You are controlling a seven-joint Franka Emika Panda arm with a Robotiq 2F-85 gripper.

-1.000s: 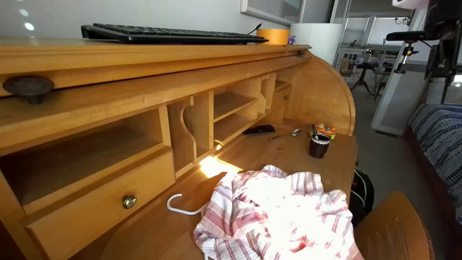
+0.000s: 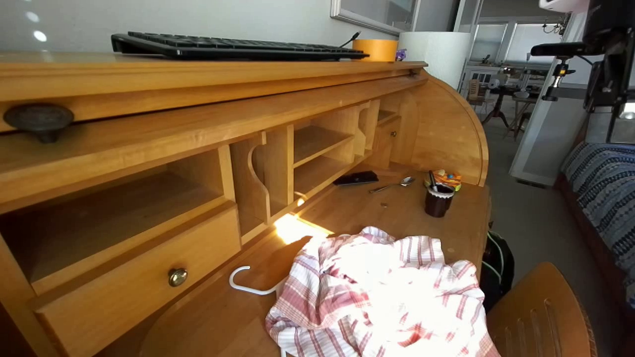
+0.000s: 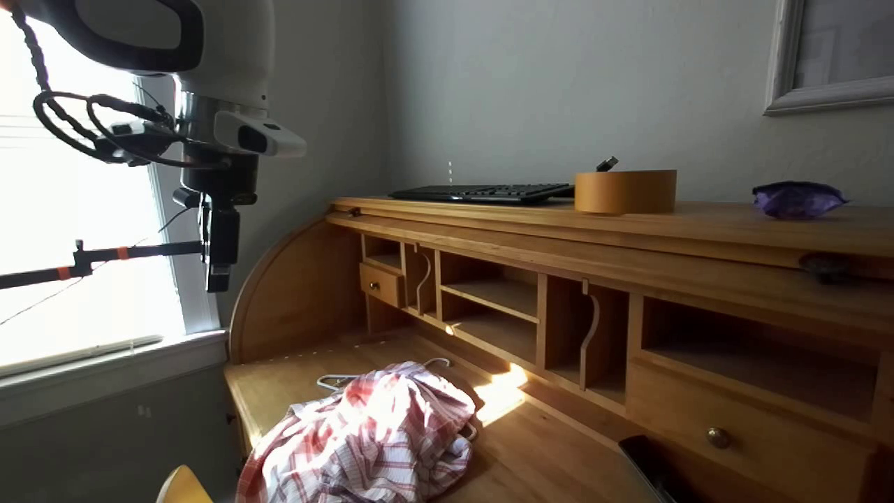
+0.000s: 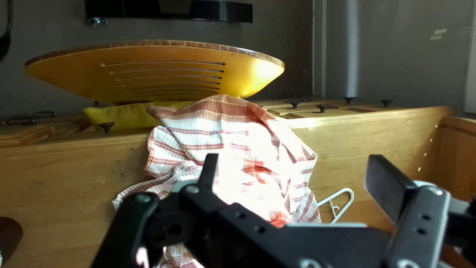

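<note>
A crumpled red-and-white plaid cloth (image 2: 351, 297) lies heaped on the wooden desk, bright with sunlight in its middle. From under it pokes a white hanger (image 2: 250, 289), its hook resting on the desk; in the wrist view part of the hanger (image 4: 346, 196) shows to the right of the cloth (image 4: 232, 134). My gripper is open, fingers wide apart, with the cloth seen beyond them and not touched. In exterior view 2 the gripper (image 3: 219, 279) hangs high at the left, well above the desk and the cloth (image 3: 369, 427).
A dark cup (image 2: 438, 201), a spoon (image 2: 393, 185) and a colourful packet (image 2: 452, 178) occupy the desk's far end. A phone (image 3: 647, 465) lies near the drawer. On top are a keyboard (image 2: 238, 47) and a tape roll (image 3: 624, 191). A chair back (image 4: 156, 71) stands at the desk's front.
</note>
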